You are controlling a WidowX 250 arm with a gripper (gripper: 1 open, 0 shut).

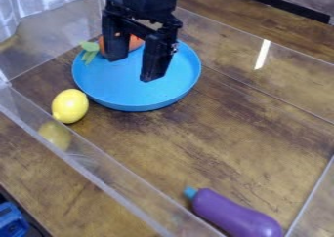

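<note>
My black gripper point(137, 51) hangs open over the blue plate point(144, 93), its two fingers apart with nothing seen between them. Behind it, at the plate's back left, an orange-red object with a green top point(94, 48) is partly hidden by the gripper. A yellow lemon-like object point(70, 105) lies on the wooden table just left of the plate's front. A purple eggplant-like object point(235, 214) with a teal tip lies at the front right.
Clear plastic walls bound the wooden table point(241, 114) at the left and right. A blue object point(10, 222) sits outside at the bottom left. The middle and right of the table are otherwise clear.
</note>
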